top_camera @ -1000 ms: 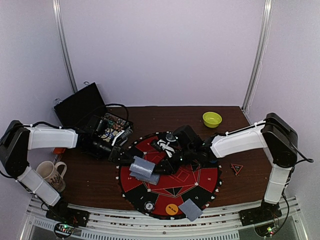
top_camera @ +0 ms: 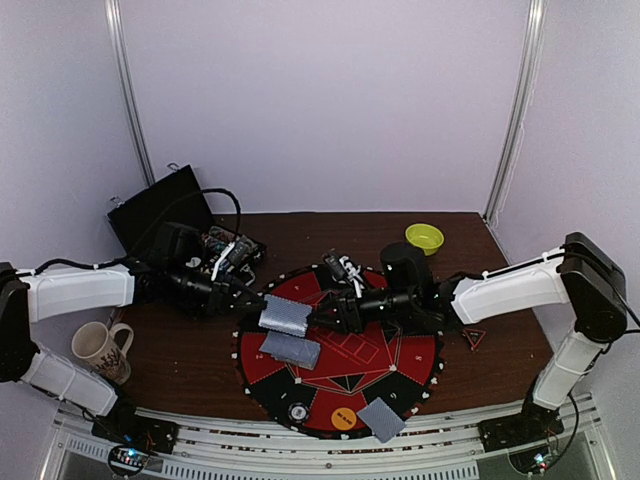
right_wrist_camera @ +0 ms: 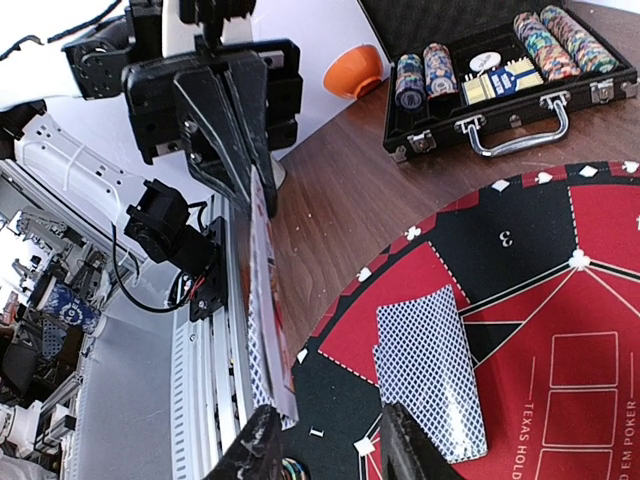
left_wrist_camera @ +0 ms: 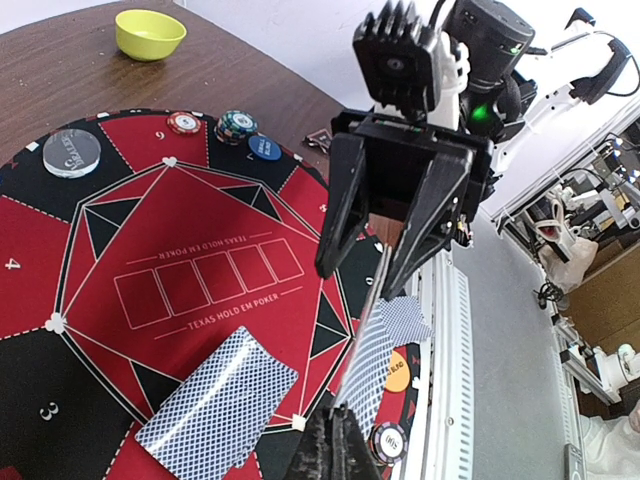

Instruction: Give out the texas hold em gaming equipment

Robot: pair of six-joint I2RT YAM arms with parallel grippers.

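Note:
In the left wrist view my left gripper is shut on the edge of a thin blue-patterned card bundle, seen nearly edge-on. From above, these held cards span the gap between both grippers. My right gripper stands part open; the far end of the cards reaches down close to its left finger. A second card stack lies on the red and black poker mat, and more cards rest at its front edge.
An open black chip case with several chip rolls stands at back left. Chips and a clear disc sit on the mat. A yellow bowl is at back right, a mug at front left.
The held cards have moved up, uncovering more of the stack on the mat. The left arm has drawn back left, the right arm toward the right.

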